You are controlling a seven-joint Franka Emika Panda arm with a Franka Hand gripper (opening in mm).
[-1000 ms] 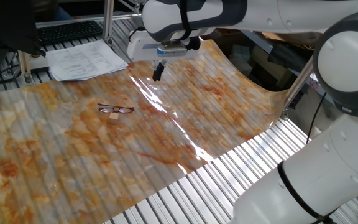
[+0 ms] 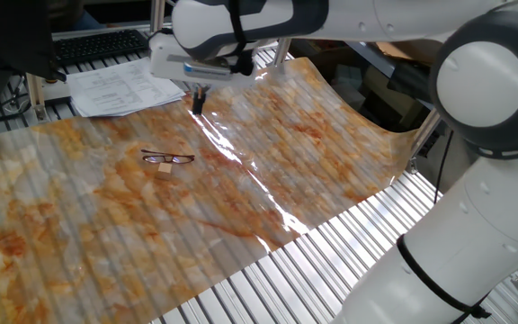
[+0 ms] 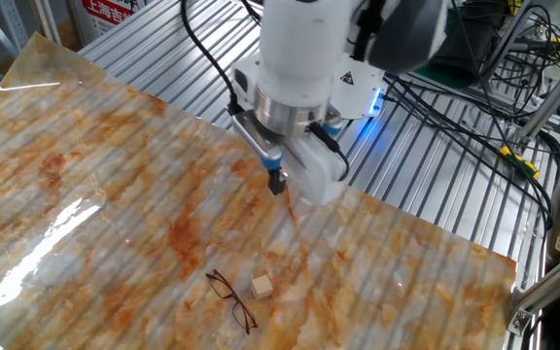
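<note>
My gripper [image 2: 198, 102] hangs above the far part of the marbled sheet. Its dark fingers look together in a narrow column, with nothing visible between them. In the second exterior view the gripper [image 3: 277, 183] is also up in the air, apart from the objects. A pair of dark-framed glasses [image 2: 168, 158] rests on the sheet, nearer the first camera than the gripper. Close beside them sits a small pale wooden block [image 2: 165, 169]. The second view shows the glasses [image 3: 230, 299] and the block [image 3: 262, 287] side by side with a slight gap.
The glossy marbled sheet [image 2: 79, 216] covers much of the slatted metal table [image 2: 367, 243] and is mostly bare. Printed papers [image 2: 124, 87] and a black keyboard [image 2: 102, 45] lie along its far left. Cables [image 3: 484, 146] cluster behind the arm's far side.
In exterior view 1 the gripper has moved left across the far part of the sheet, staying raised. The glasses and block have not moved.
</note>
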